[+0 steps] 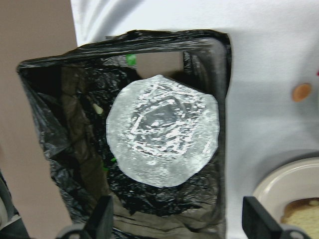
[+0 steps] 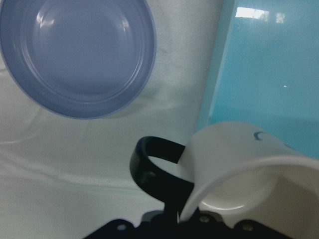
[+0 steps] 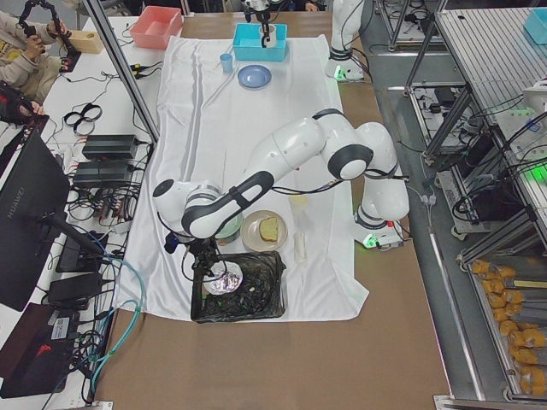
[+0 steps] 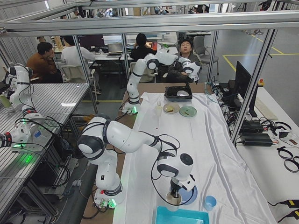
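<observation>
A crumpled silvery, clear disc (image 1: 162,130) lies in the black bag-lined bin (image 3: 278,290). My left gripper (image 3: 205,260) hovers above it, open, with nothing between its fingers in the left wrist view. My right gripper is shut on a white mug (image 2: 234,144) with a black handle, tilted beside the teal tray (image 2: 259,59) and near a blue plate (image 2: 79,55).
A beige plate (image 3: 249,232) with bread and a green plate (image 4: 187,111) lie beside the bin. A blue cup (image 4: 210,202) stands near the blue plate. The middle of the white cloth is largely clear.
</observation>
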